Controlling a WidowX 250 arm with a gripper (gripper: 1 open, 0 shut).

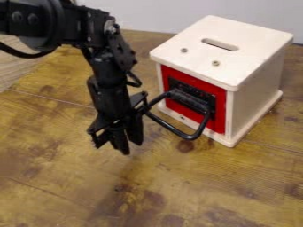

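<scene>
The black robot gripper (128, 138) points down over the wooden floor, left of a white wooden box (257, 84). The box has a red front panel (215, 130) with a black fixture and a black bar handle (190, 135) sticking out toward the gripper. The fingers are dark and close together; nothing clearly shows between them, and how far apart they stand is hard to tell. The handle's near end passes close beside or behind the gripper; whether they touch cannot be told.
The wooden floor (71, 186) is clear in front and to the left. A pale wall runs along the back behind the box.
</scene>
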